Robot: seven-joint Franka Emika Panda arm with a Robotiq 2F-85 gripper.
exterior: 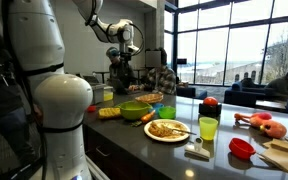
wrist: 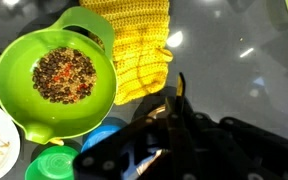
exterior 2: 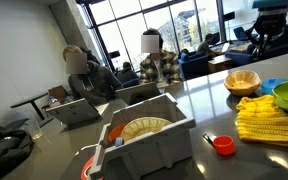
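In exterior view 1 my gripper (exterior: 123,52) hangs high over the far side of the dark table, well above the dishes. From the wrist view, the fingers of my gripper look drawn together. A narrow dark and orange shape shows at their tips, but what it is cannot be made out. Left of them is a green bowl (wrist: 38,112) with a handle, holding brown and red bits. The yellow knitted cloth (wrist: 136,45) lies flat beside that bowl. Partly hidden under the gripper are a blue bowl (wrist: 102,133) and a woven basket.
A plate of food (exterior: 168,131), a yellow cup (exterior: 208,128) and a red bowl (exterior: 241,149) stand nearer the front. Exterior view 2 shows a grey bin (exterior 2: 171,151) with things inside. Bare table lies right of the cloth in the wrist view.
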